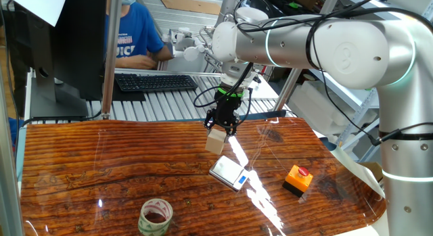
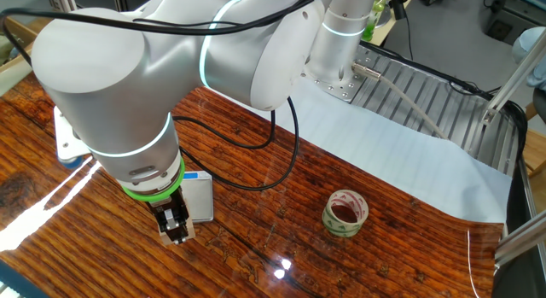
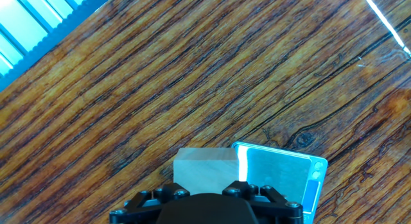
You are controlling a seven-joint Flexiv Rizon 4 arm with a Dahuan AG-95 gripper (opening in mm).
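Note:
A pale, wood-coloured block (image 1: 216, 141) is at the tip of my gripper (image 1: 222, 122), whose fingers are shut on its upper part. In the wrist view the block (image 3: 205, 169) shows between the dark fingertips, its lower part covered by the gripper body. From the other side, the block (image 2: 188, 230) is partly hidden behind my gripper (image 2: 177, 236). Close by lies a small flat scale (image 1: 230, 172) with a blue display; in the wrist view the scale (image 3: 276, 176) is right of the block. The gap under the block is hard to judge.
A roll of tape (image 1: 155, 216) stands at the table's front. An orange box with a red button (image 1: 298, 180) is to the right. A keyboard (image 1: 155, 82) and a seated person (image 1: 135, 40) are beyond the back edge. The table's left side is clear.

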